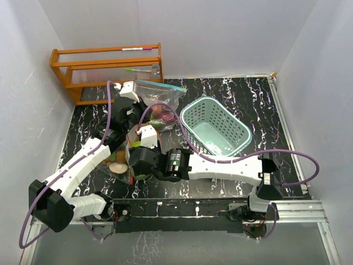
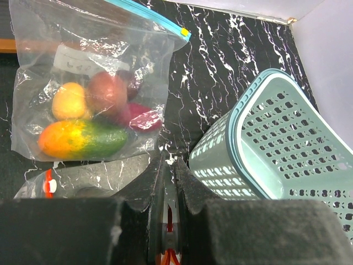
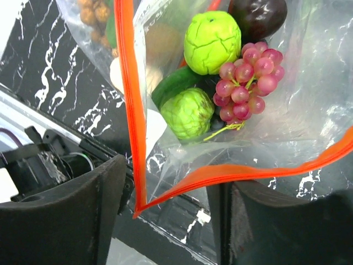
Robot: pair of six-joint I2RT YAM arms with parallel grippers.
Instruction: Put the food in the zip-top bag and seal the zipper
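The orange-rimmed zip bag (image 3: pixel 309 110) gapes open in the right wrist view. Inside it are pink grapes (image 3: pixel 251 77), two green round vegetables (image 3: pixel 212 43), a dark purple one (image 3: pixel 257 16) and a cucumber. My right gripper is open, its fingers to either side of the rim's near corner; the orange rim (image 3: pixel 215 174) crosses by the right fingertip. My left gripper is shut on the bag's edge, with a thin red-orange strip showing between its fingers. A red-and-white slider (image 2: pixel 51 185) shows to its left. In the top view, the arms hide much of the bag.
Behind stands a filled bag with a blue zipper (image 2: pixel 149 14), holding a mango and other fruit. A pale green basket (image 1: pixel 198 124) sits to the right, empty. Another filled bag (image 1: pixel 113 168) lies at the left. A wooden rack (image 1: pixel 105 62) stands at the back.
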